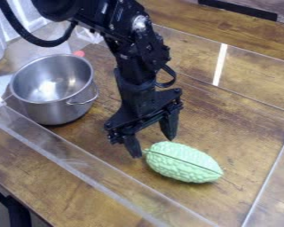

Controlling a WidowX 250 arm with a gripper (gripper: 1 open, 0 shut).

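The black robot gripper (149, 138) hangs low over the wooden counter, its two fingers parted. Just below and in front of it lies a pale green, bumpy, elongated vegetable-like object (183, 164) with a dark line along it, its upper-left end close to the fingertips. Whether a finger touches it cannot be told. Nothing shows held between the fingers.
A steel pot (52, 89) stands at the left, close to the arm. Clear acrylic strips border the wooden work area (227, 124). The counter to the right and behind is mostly clear.
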